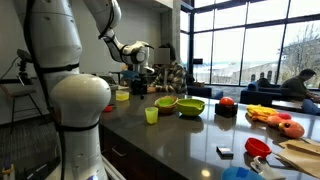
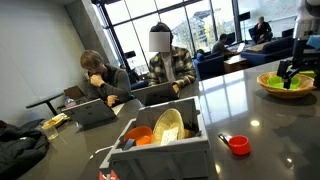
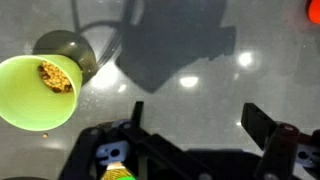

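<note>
My gripper is open in the wrist view, its black fingers wide apart with only bare grey table between them. A yellow-green cup point(image 3: 40, 112) with small brown pieces inside lies in that view to the left, clear of the fingers. In exterior view 1 a yellow-green cup point(image 1: 151, 116) stands upright on the table. The gripper point(image 1: 137, 68) hangs above the table's far left part there. At the upper right of exterior view 2, the gripper point(image 2: 291, 68) appears over a basket point(image 2: 284, 91) with something green in it.
A brown basket point(image 1: 167, 103) and green bowl point(image 1: 190, 107) sit mid-table. A red bowl point(image 1: 258, 147), a blue item point(image 1: 241, 174) and cardboard point(image 1: 300, 155) lie nearer right. A grey bin point(image 2: 155, 158) holds bowls; a red cup point(image 2: 239, 145) stands beside it. People sit behind the table.
</note>
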